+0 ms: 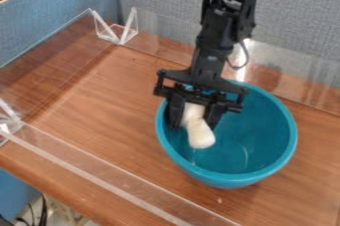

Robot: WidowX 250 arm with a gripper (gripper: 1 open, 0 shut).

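Observation:
The black gripper hangs over the left part of a teal bowl, its fingers reaching down inside the rim. It is shut on a white, elongated object, rounded at its lower end, which hangs tilted within the bowl's outline. Whether this object touches the bowl's floor cannot be told.
The wooden table is clear to the left of the bowl. Clear plastic strips with white brackets edge the table. A grey panel stands behind, and a blue-sided box is at the top left.

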